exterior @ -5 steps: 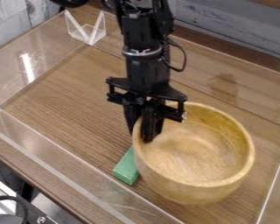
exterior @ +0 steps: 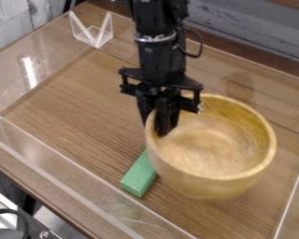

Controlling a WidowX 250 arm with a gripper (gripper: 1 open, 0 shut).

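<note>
My black gripper (exterior: 163,110) hangs from the top centre, shut on the near-left rim of a large cream-yellow bowl (exterior: 217,149). The bowl is tilted toward the camera and fills the right middle of the view; where exactly the fingertips meet it is partly hidden. A green block (exterior: 137,177) lies on the wooden table just left of the bowl, partly hidden behind it.
The wooden table (exterior: 64,112) is mostly clear across its left and middle. A clear V-shaped plastic piece (exterior: 92,28) stands at the back left. A dark cable lies at the bottom left, beyond the table edge.
The gripper and bowl have shifted slightly upward in the view, and the bowl has turned a little. The green block stays where it was.
</note>
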